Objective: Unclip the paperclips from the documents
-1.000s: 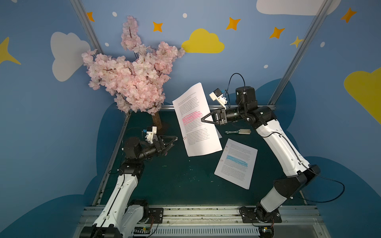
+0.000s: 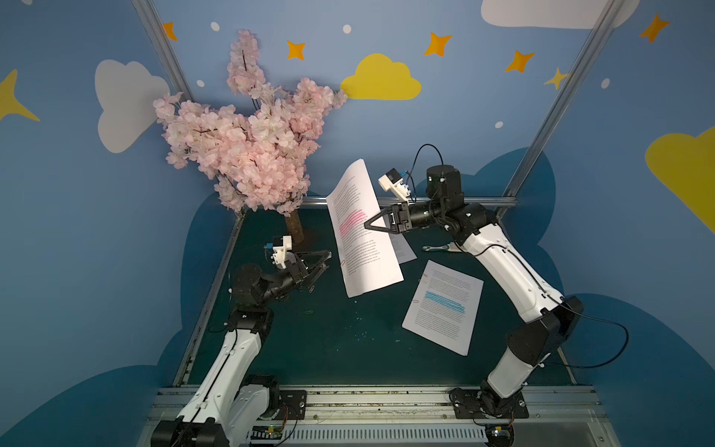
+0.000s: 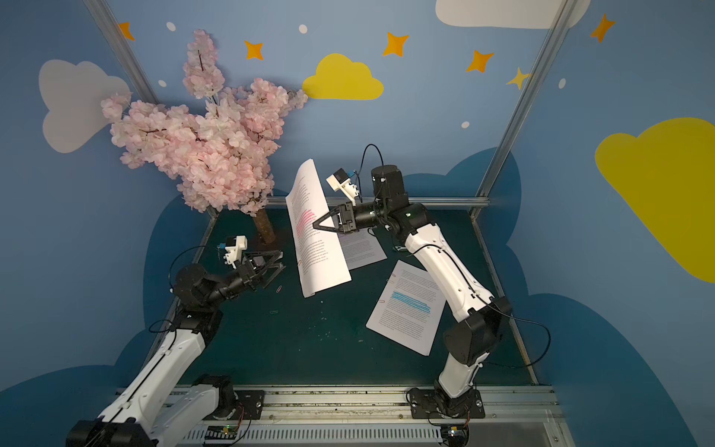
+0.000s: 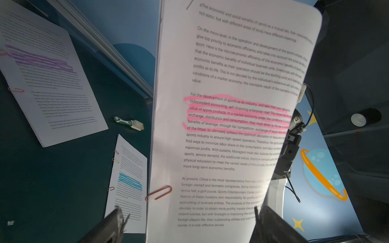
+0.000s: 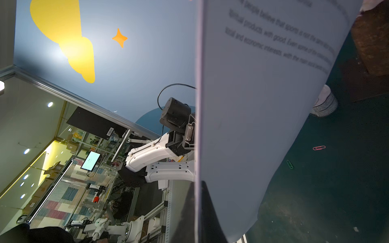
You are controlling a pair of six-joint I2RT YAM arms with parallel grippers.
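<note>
The pink-highlighted document [image 2: 359, 257] hangs above the table, curled, with my right gripper [image 2: 368, 225] shut on its right-hand edge. In the left wrist view a red paperclip [image 4: 158, 192] still grips the left edge of that document. My left gripper [image 2: 327, 260] is open to the left of the sheet, its blurred fingers [image 4: 108, 228] holding nothing. A blue-highlighted document [image 2: 444, 305] with several clips on its edge lies on the table. Behind the held sheet rests a purple-highlighted document [image 4: 44, 77], also bearing clips.
A loose pink clip [image 5: 319, 148] and a loose green clip [image 5: 289, 164] lie on the dark table. A brush [image 4: 128, 123] sits at the back right. The blossom tree [image 2: 253, 141] stands at the back left. The table's front middle is mostly clear.
My right arm moved left with the held document, bringing its edge near my left gripper. Since about a second ago that edge has swung left and the sheet curls more.
</note>
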